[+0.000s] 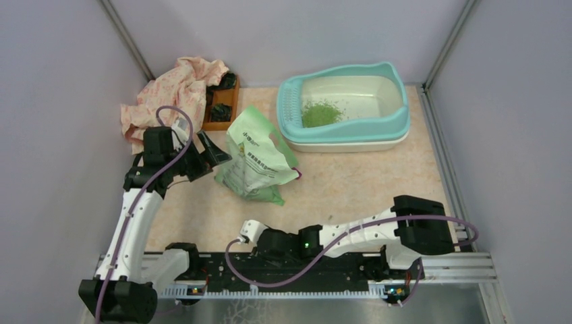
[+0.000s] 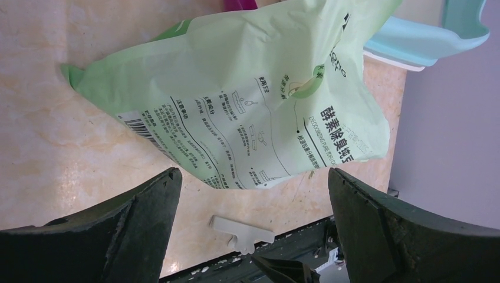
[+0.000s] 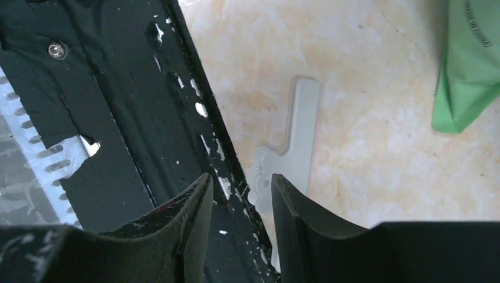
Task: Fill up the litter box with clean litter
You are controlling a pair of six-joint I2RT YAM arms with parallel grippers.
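Observation:
The litter box, turquoise-rimmed over a white base, sits at the back right with a small patch of green litter inside. The pale green litter bag lies crumpled at the middle left, a magenta item partly under it. My left gripper is open above the bag, whose printed face fills much of the left wrist view. My right gripper is open low at the front edge, over a flat grey plastic piece, with a green corner of the bag at the upper right of that view.
A pink patterned cloth and a wooden tray with dark bundles fill the back left. Bare tabletop lies in front of the litter box. The dark front rail borders the table.

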